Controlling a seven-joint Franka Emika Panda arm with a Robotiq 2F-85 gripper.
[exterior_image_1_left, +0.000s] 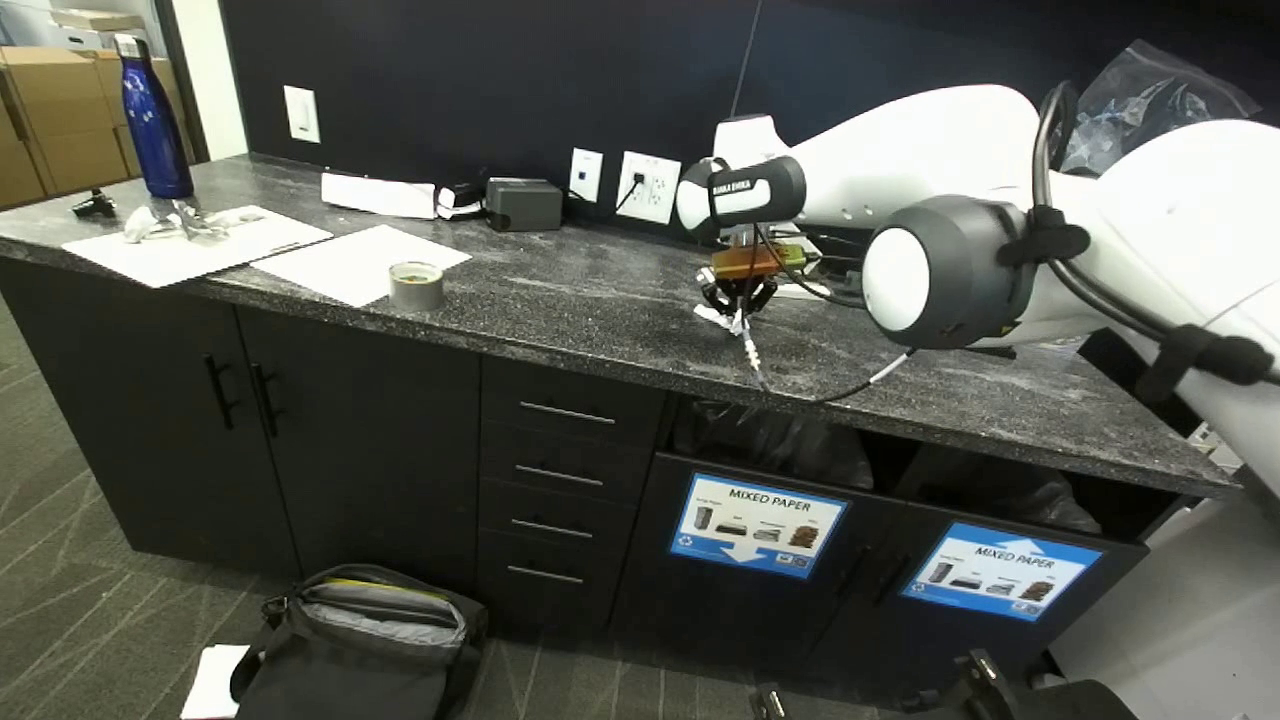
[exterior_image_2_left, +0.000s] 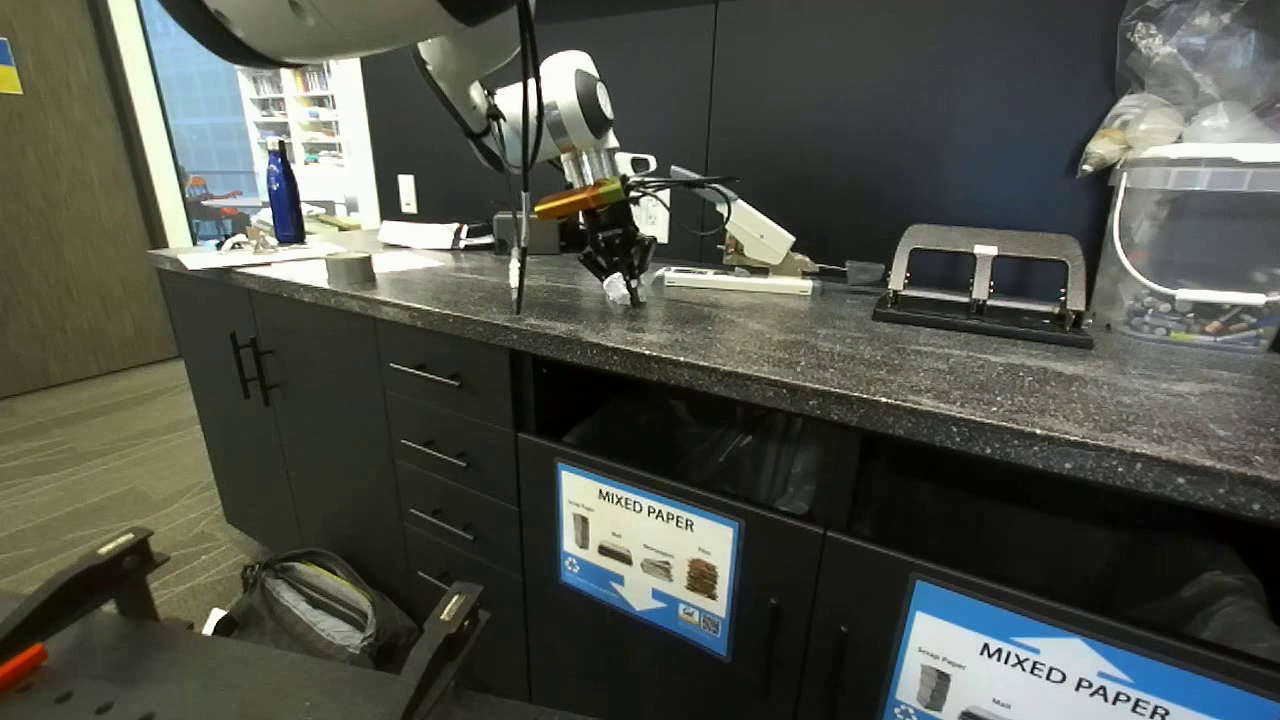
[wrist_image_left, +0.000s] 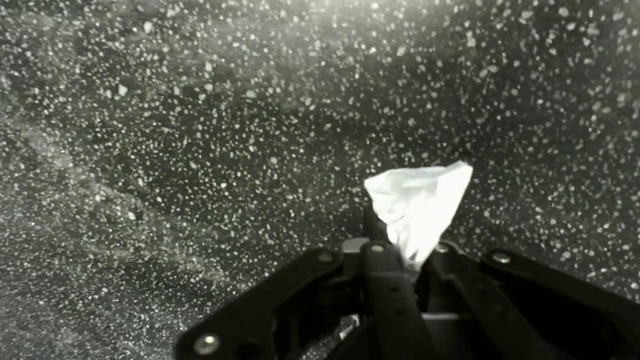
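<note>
A crumpled white piece of paper is pinched between the fingertips of my gripper, with its wide end sticking out ahead of them in the wrist view. From the second exterior view, the gripper points down low over the dark speckled counter, the paper at its tips. Whether the paper touches the counter I cannot tell. In the first exterior view the gripper is partly covered by hanging cables, and only a bit of the paper shows.
Behind the gripper lie a white flat object and a white-handled tool. A hole punch and a clear bucket stand farther right. A tape roll, paper sheets and a blue bottle occupy the left. Open bins sit below the counter.
</note>
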